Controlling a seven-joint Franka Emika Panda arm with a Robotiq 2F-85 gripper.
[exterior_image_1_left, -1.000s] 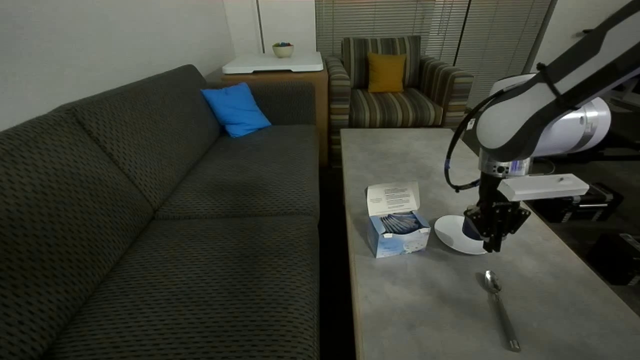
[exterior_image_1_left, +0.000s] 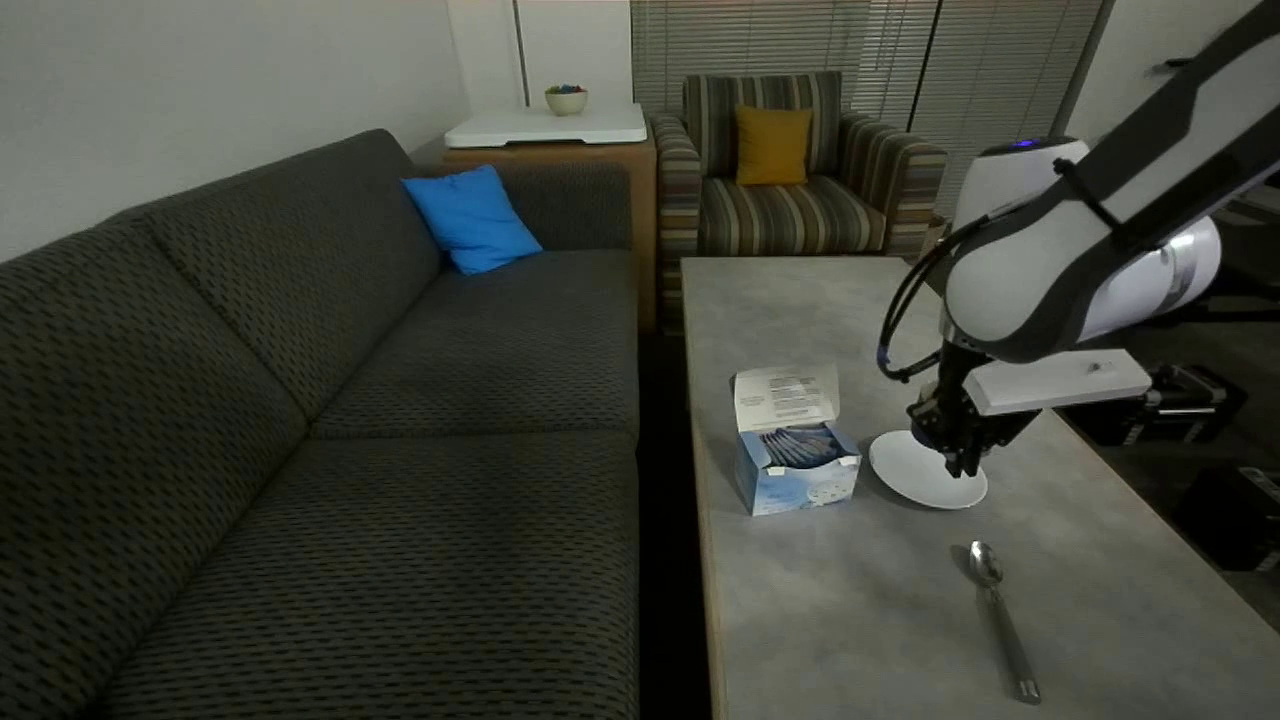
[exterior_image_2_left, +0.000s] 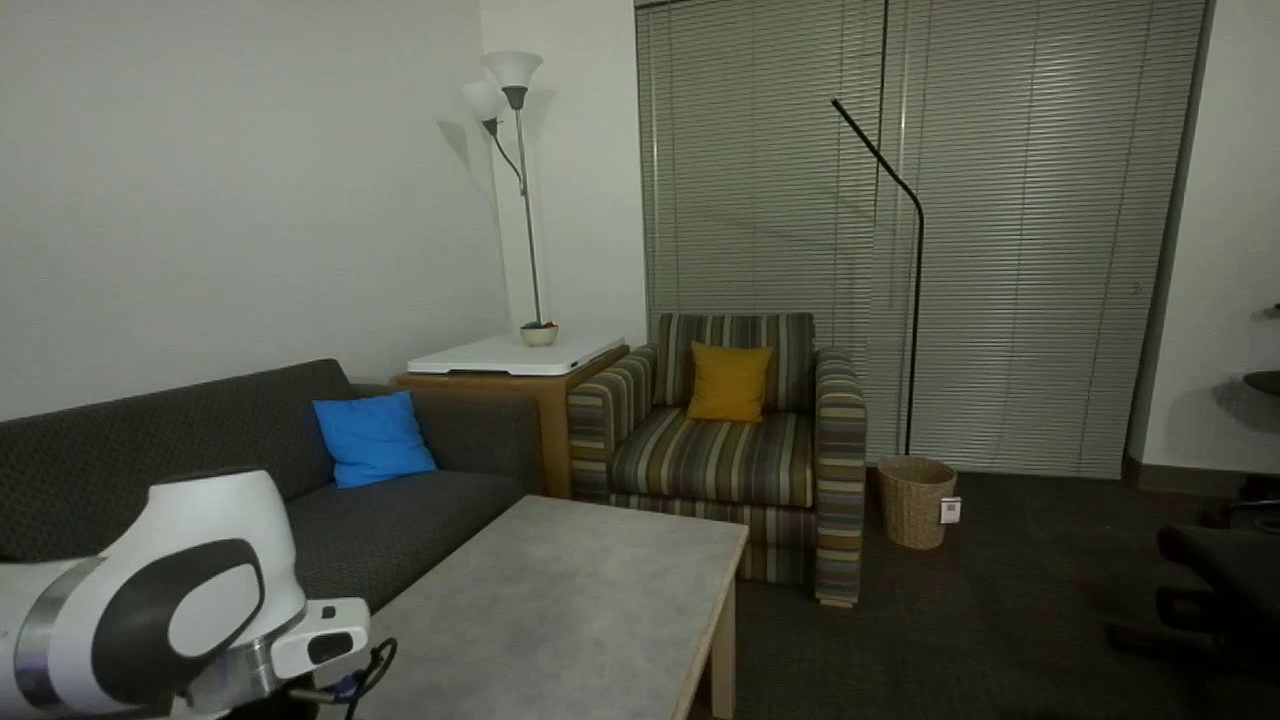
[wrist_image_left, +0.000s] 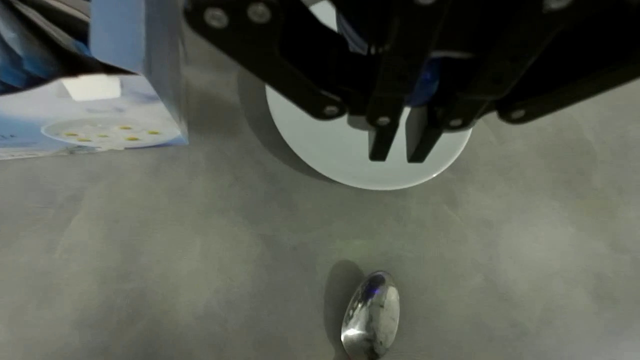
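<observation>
My gripper (exterior_image_1_left: 963, 466) is above the white plate (exterior_image_1_left: 897, 462) on the table. In the wrist view its fingertips (wrist_image_left: 379, 147) stand a narrow gap apart, shut on a dark blue cup (wrist_image_left: 424, 84). The cup is mostly hidden behind the fingers, and its clearance from the plate is hard to judge. A metal spoon (exterior_image_1_left: 1005, 624) lies on the table in front of the plate, its bowl toward it. To the left of the plate sits an open blue-and-white box (exterior_image_1_left: 806, 490) filled with several packets.
The grey table (exterior_image_1_left: 828, 624) is bare at its front left and far end. The box's raised lid (exterior_image_1_left: 786, 398) stands up at its back. A sofa (exterior_image_1_left: 480, 528) runs along the left, and a striped armchair (exterior_image_1_left: 792, 222) stands beyond the table.
My gripper has shifted slightly left and up, and the wrist has turned. The dark blue cup has moved with it from its earlier spot over the plate. Box and spoon are unmoved.
</observation>
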